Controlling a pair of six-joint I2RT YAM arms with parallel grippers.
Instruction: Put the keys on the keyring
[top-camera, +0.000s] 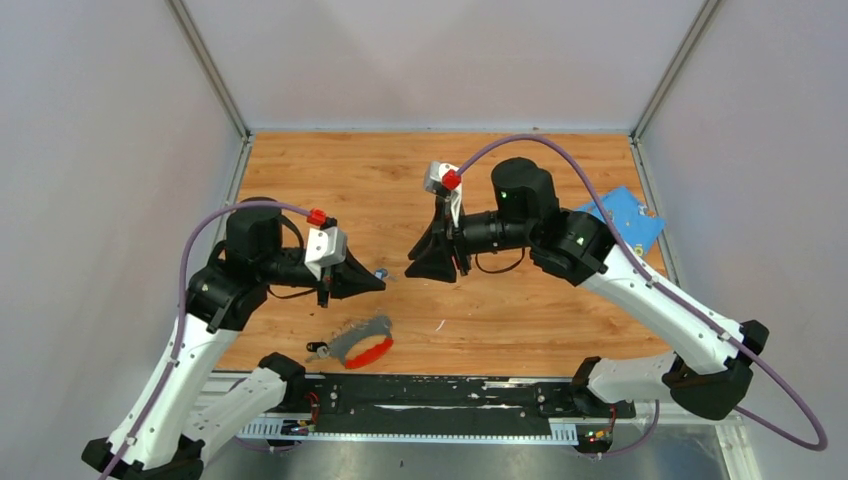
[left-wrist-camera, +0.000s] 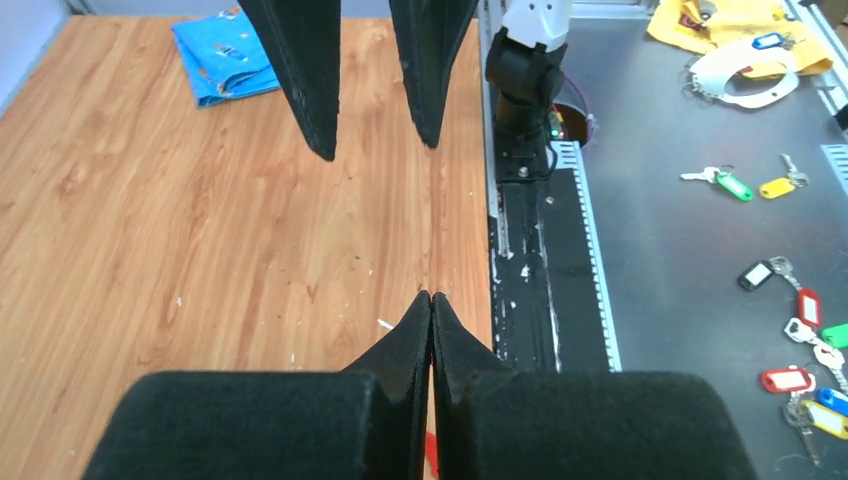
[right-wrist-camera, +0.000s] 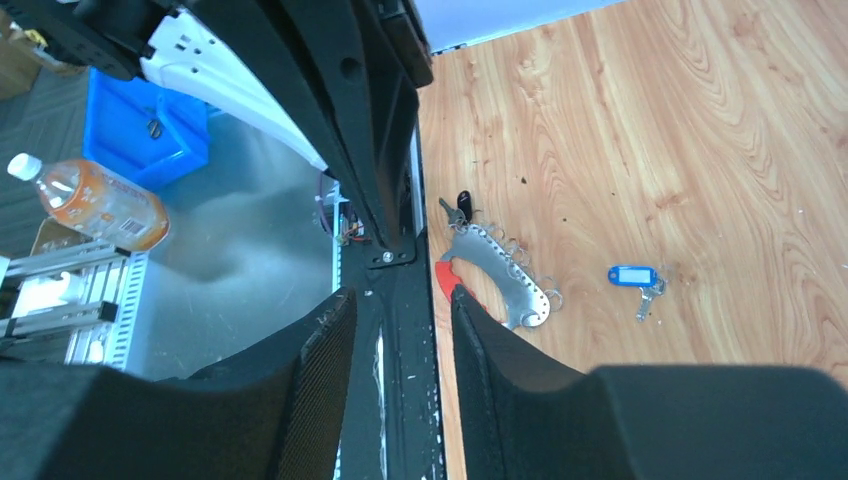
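The keyring, a curved grey plate (top-camera: 366, 332) with a red grip and several small rings, lies on the wood at front left. In the right wrist view a key with a black tag (right-wrist-camera: 464, 204) rests at one end of the plate (right-wrist-camera: 492, 262); whether a ring passes through it I cannot tell. A blue-tagged key (right-wrist-camera: 632, 275) lies apart on the wood. My left gripper is shut, fingertips together, nothing between them. To its right, my right gripper stands open and empty, its parted fingers (left-wrist-camera: 318, 120) also showing in the left wrist view.
On the grey surface beyond the black rail lie several tagged keys (left-wrist-camera: 808, 308), a yellow cloth (left-wrist-camera: 690, 25) and a white ring-shaped holder (left-wrist-camera: 722, 70). A blue cloth (top-camera: 625, 219) lies at the right. Mid-table wood is mostly clear.
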